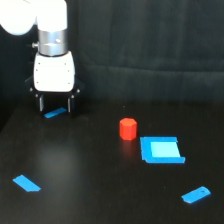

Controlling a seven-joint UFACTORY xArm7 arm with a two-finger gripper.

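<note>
At the back left, my white gripper [56, 103] points down with its two dark fingers apart and nothing visible between them. A strip of blue tape [55, 113] lies on the table just below the fingertips in the view. Well to the right of the gripper, a small red block [128, 129] stands on the dark table. Beside the block, further right and a little nearer, is a pale square bordered in blue tape [164, 150]. Block and square are apart.
Further blue tape strips lie on the table, one at the front left [27, 184] and one at the front right [196, 195]. The dark table [110, 180] is clear between them. A dark curtain [150, 50] hangs behind.
</note>
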